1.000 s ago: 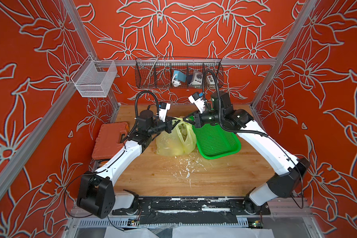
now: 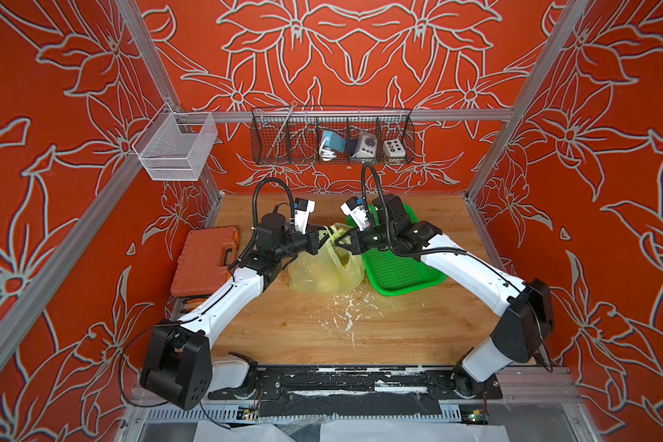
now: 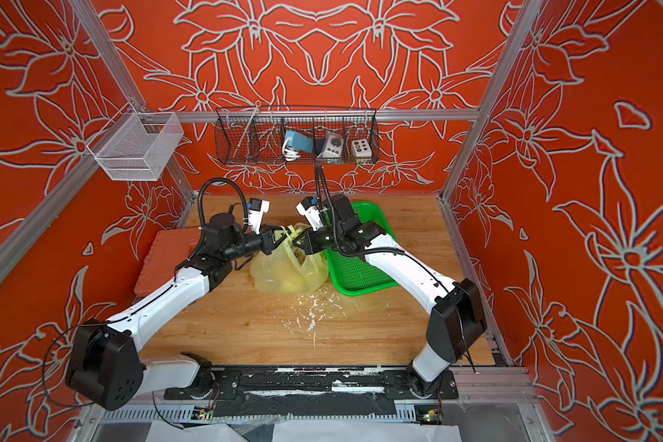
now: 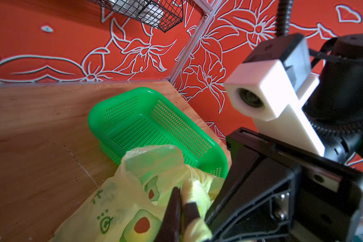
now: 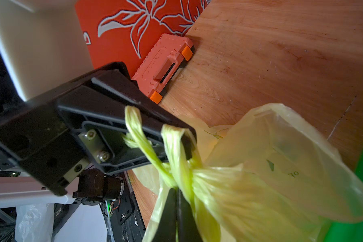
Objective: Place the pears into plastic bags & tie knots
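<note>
A pale yellow plastic bag (image 2: pixel 324 274) with avocado prints stands on the table. Rounded shapes show faintly through its film; I cannot make out single pears. At its top, my left gripper is shut, and twisted yellow film winds around its fingers (image 4: pixel 192 211). Whether film is pinched between them is hidden. From the right, my right gripper is shut on a bag handle (image 5: pixel 149 149), a strand of which runs into its fingertips and up across the left gripper. The two grippers almost touch above the bag.
An empty green basket (image 2: pixel 405 269) stands right of the bag, beneath the right arm. At the left lies an orange-red case (image 2: pixel 204 259). White flakes (image 2: pixel 344 313) dot the front table. A wire rack (image 2: pixel 272 140) hangs on the back wall.
My right gripper has moved down and slightly left, close to the left one, drawing the handle across it. The left arm has barely moved. The bag's top is now more bunched.
</note>
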